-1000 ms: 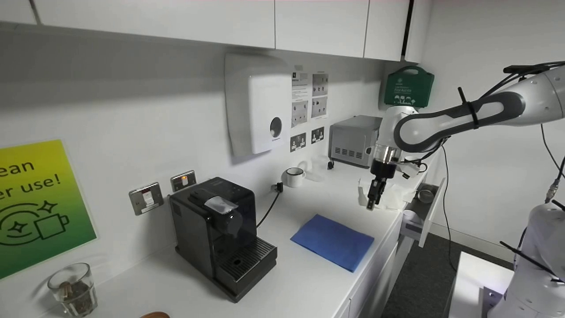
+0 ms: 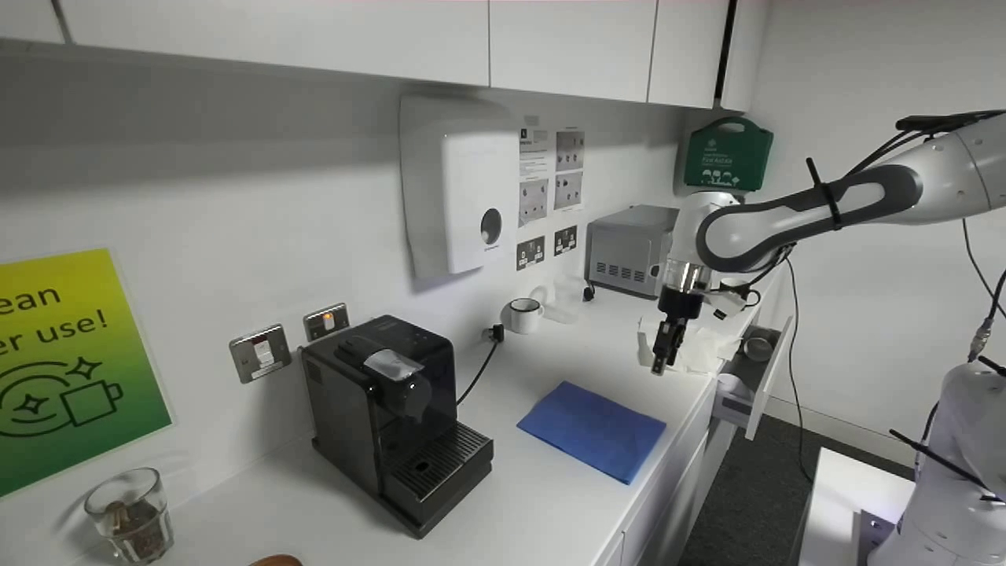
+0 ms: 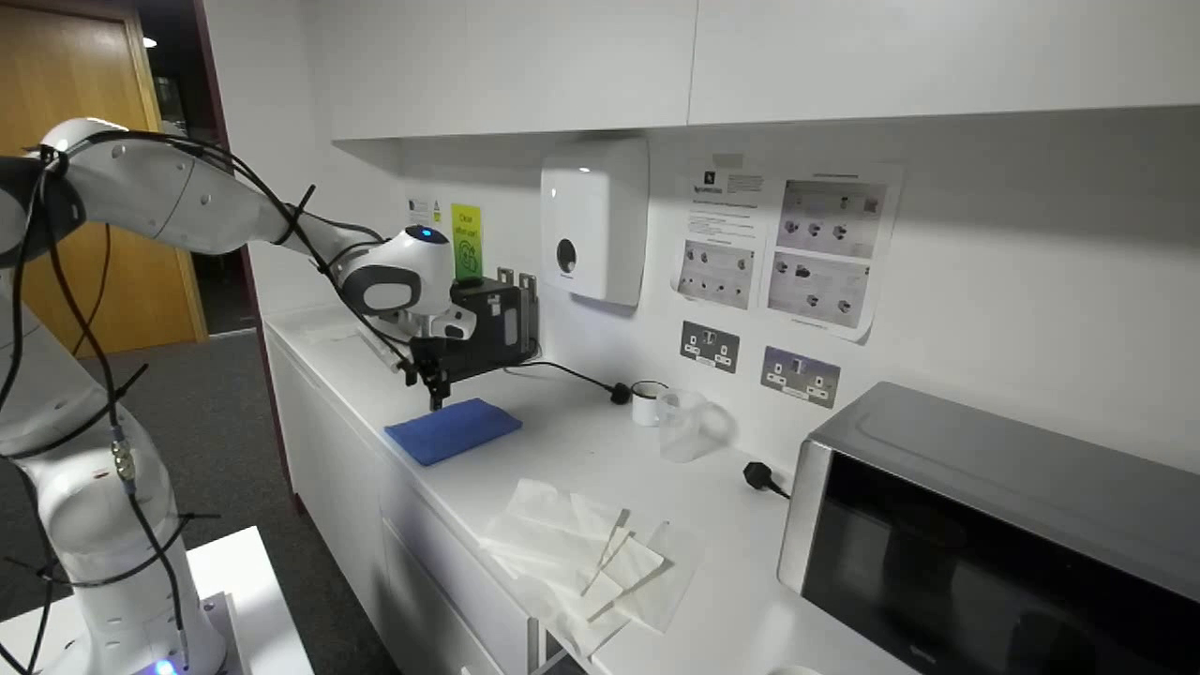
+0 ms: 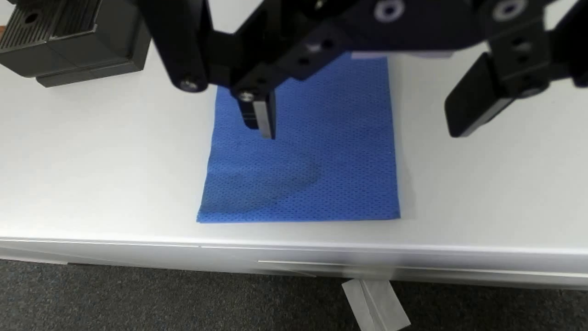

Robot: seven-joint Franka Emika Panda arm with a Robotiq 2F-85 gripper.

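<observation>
A folded blue cloth (image 2: 594,431) lies flat on the white counter, one side close to the front edge. My gripper (image 2: 662,360) hangs above the counter, pointing down and apart from the cloth. Its fingers stand wide open in the wrist view, with no object gripped. There, the left finger (image 4: 265,116) overlaps the blue cloth (image 4: 330,149), while the right finger (image 4: 474,105) appears over bare counter beyond the cloth's right edge. Gripper parts hide the cloth's far end in that view. A faint darker patch marks its lower left.
A black coffee machine (image 2: 387,415) stands on the counter against the wall. Near the wall are a white mug (image 3: 647,403) and a clear jug (image 3: 680,426). White papers (image 3: 551,529) with thin sticks lie before the microwave (image 3: 990,529). An open drawer (image 2: 759,382) juts out.
The arm has shifted very slightly, with its forearm a little further left in exterior view 1. The cloth and the other counter objects have not moved.
</observation>
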